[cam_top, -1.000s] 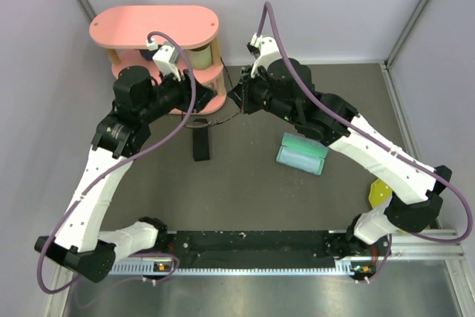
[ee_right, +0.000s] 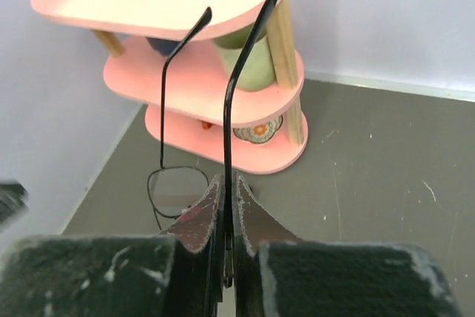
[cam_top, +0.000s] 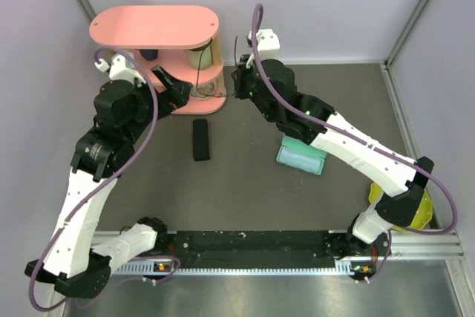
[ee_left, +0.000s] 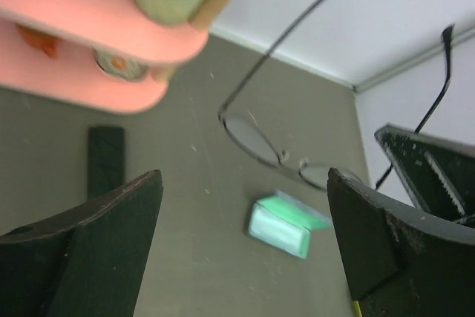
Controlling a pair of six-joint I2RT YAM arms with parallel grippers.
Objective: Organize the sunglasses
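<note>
The sunglasses (ee_left: pixel 252 139) hang in the air with both thin black temples unfolded, held by my right gripper (cam_top: pixel 239 83), which is shut on one side of them at a temple (ee_right: pixel 230 109). The other temple reaches toward the pink shelf unit. My left gripper (cam_top: pixel 172 93) stands open to the left of the sunglasses, apart from them, with nothing between its fingers; in the left wrist view the glasses are beyond its fingers. A dark elongated case (cam_top: pixel 200 139) lies on the grey floor below.
The pink shelf (cam_top: pixel 148 24) with cups stands at the back left. An open teal case (cam_top: pixel 300 157) lies right of centre, a yellow object (cam_top: pixel 419 213) at the far right. The central floor is clear.
My left gripper has drawn back to the left, away from the sunglasses. The right gripper has shifted toward the back, carrying the glasses, which remain held.
</note>
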